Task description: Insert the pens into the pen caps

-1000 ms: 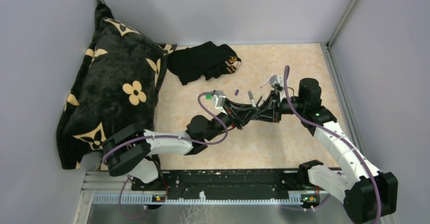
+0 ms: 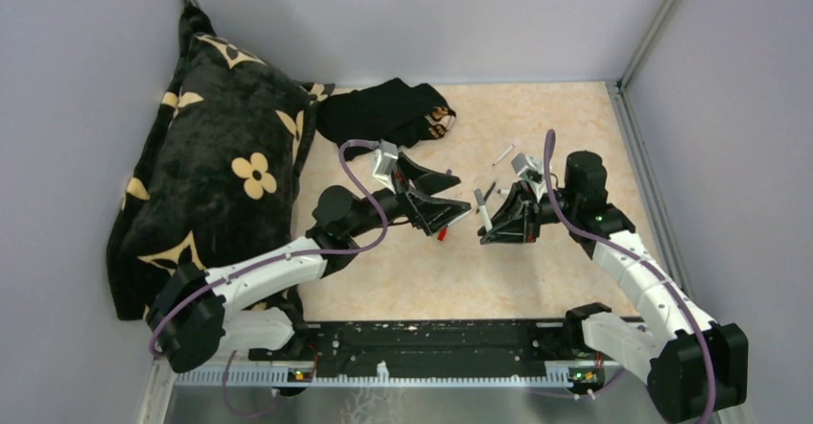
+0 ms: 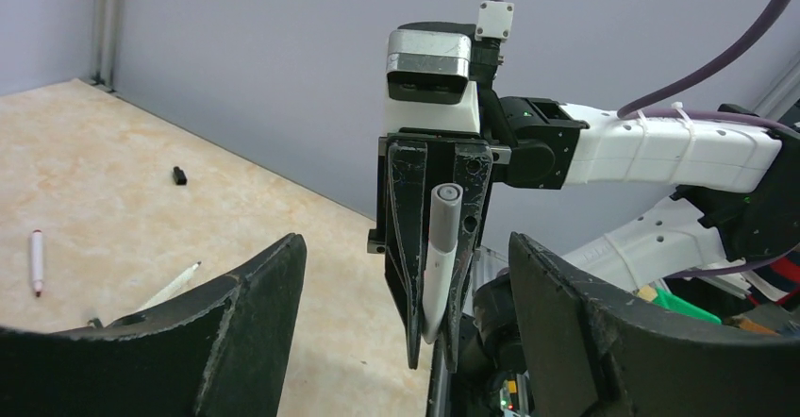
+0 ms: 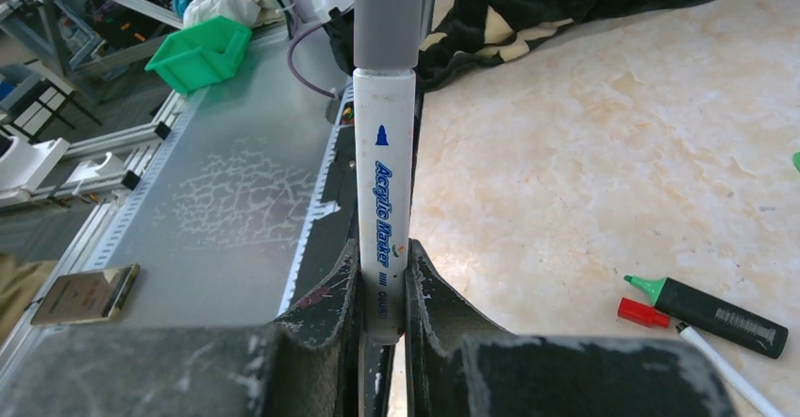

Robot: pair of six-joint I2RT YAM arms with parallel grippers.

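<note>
A white marker (image 4: 382, 200) printed "Acrylic Marker" stands upright, a grey cap (image 4: 387, 16) on its upper end. My right gripper is shut around its lower part; in the top view the marker (image 2: 484, 215) is above the table. My left gripper (image 2: 463, 195) is close on the left, its fingers apart and empty, facing the marker (image 3: 441, 266). On the table lie an uncapped black marker with a green tip (image 4: 722, 317), a red cap (image 4: 644, 312), a slim white pen (image 4: 726, 370), a dark-tipped white marker (image 3: 37, 261) and a small black cap (image 3: 179, 175).
A black cloth (image 2: 383, 114) lies at the table's back left, beside a large patterned cushion (image 2: 220, 170). Bare tabletop (image 2: 460, 285) fills the front. A green item (image 4: 796, 160) shows at the right wrist view's edge.
A second ago my left gripper met the right one at the marker. It drew back left. The right arm has barely shifted.
</note>
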